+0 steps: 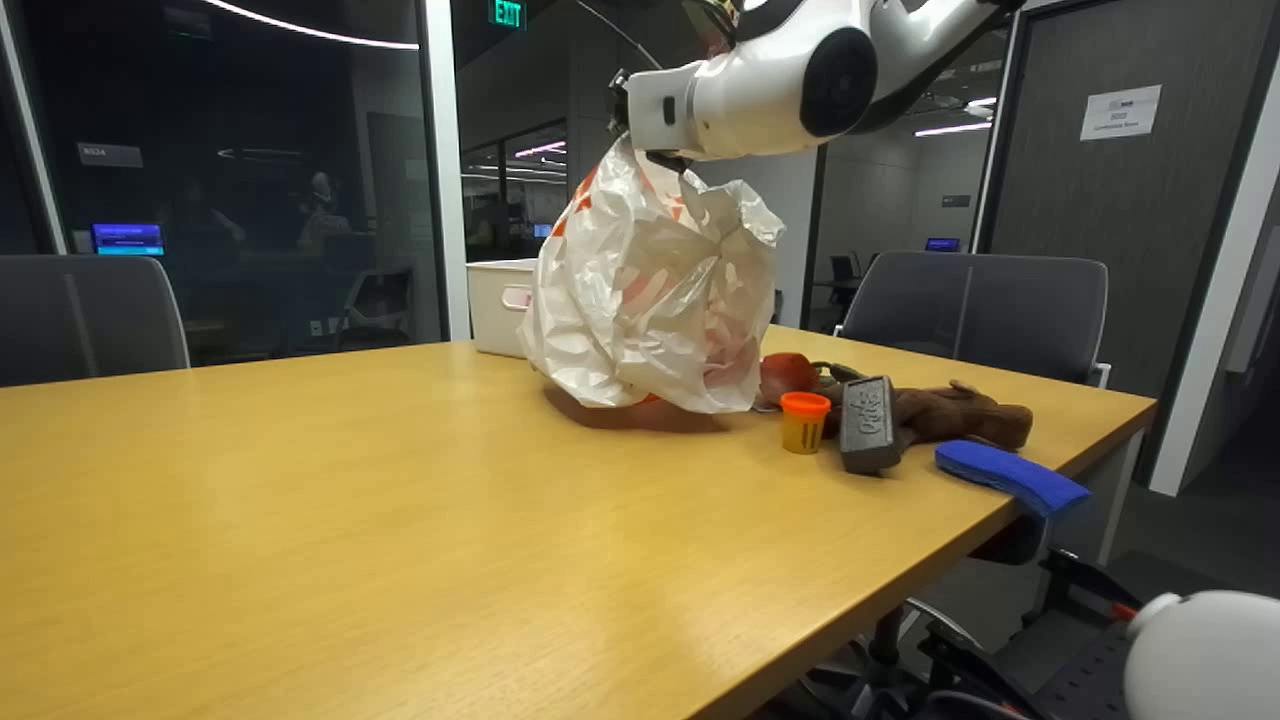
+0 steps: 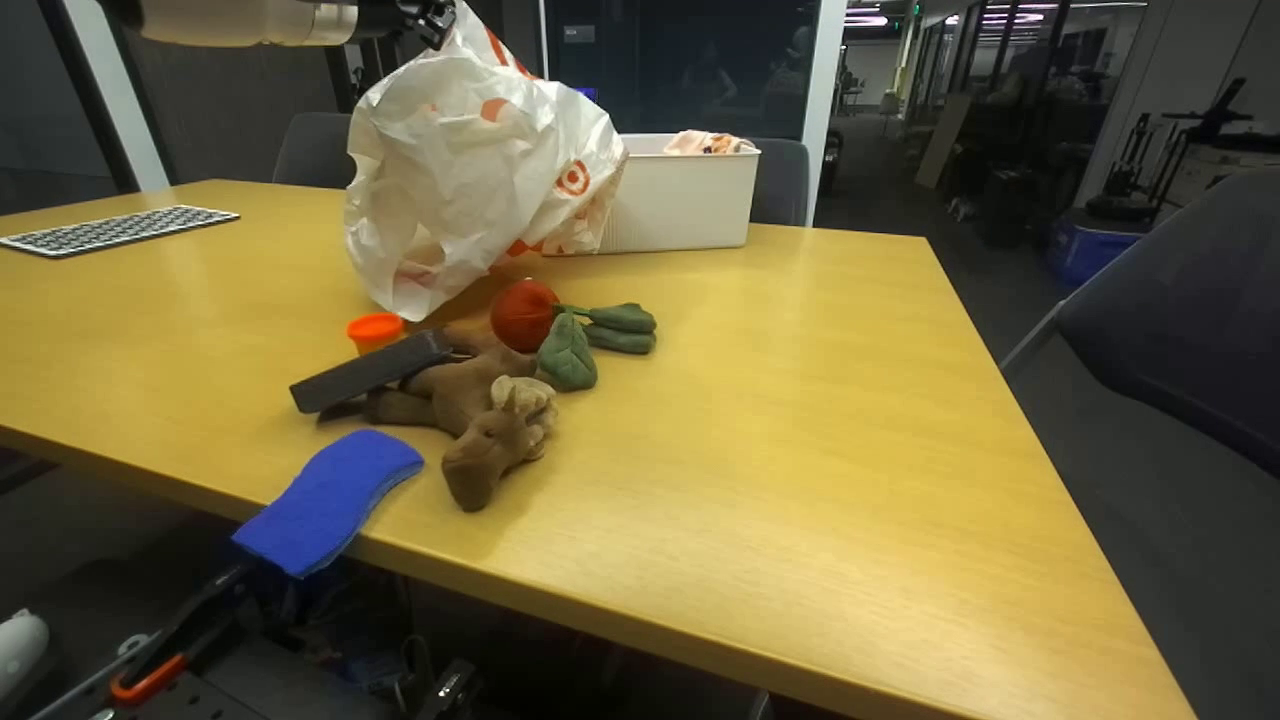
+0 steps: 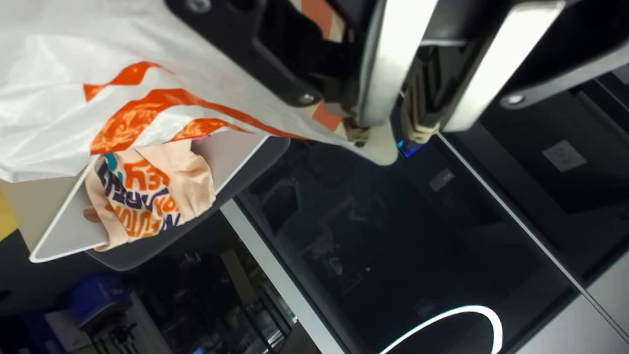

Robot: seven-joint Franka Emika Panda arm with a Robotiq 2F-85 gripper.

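Note:
A white plastic bag with red-orange print (image 1: 654, 282) stands tall and crumpled over the table, pulled up toward my gripper (image 2: 434, 22). In the wrist view, my gripper is partly open, with a narrow dark gap between its fingertips. The top edge of the bag (image 3: 177, 76) runs behind one finger and pokes out just past its tip; nothing clearly fills the gap. Exterior view 1 mostly hides the fingers behind the arm. Whether the bag's base touches the table is hard to tell.
Behind the bag stands a white bin (image 2: 690, 198) holding a printed cloth (image 3: 141, 194). Close by lie an orange-lidded tub (image 1: 804, 422), a grey eraser (image 1: 869, 424), a brown plush (image 2: 486, 414), a red vegetable toy (image 2: 524, 316) and a blue cloth piece (image 2: 330, 498). The table's left side is clear.

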